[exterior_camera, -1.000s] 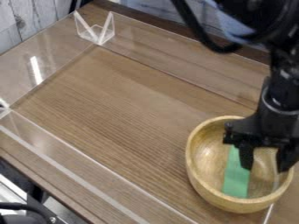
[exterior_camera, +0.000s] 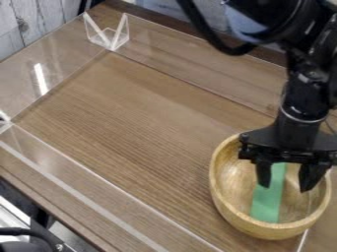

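Observation:
A wooden bowl sits at the lower right of the table, with a green oblong object lying inside it. My black gripper is over the bowl, its fingertips at the upper end of the green object and the right part of the bowl. The fingers appear apart, with nothing clearly between them; whether they touch the green object cannot be told.
The wooden table is clear across its middle and left. A clear plastic piece stands at the back left. Dark cables or parts lie at the lower left edge.
The gripper has shifted slightly over the bowl. The bowl and green object look unmoved.

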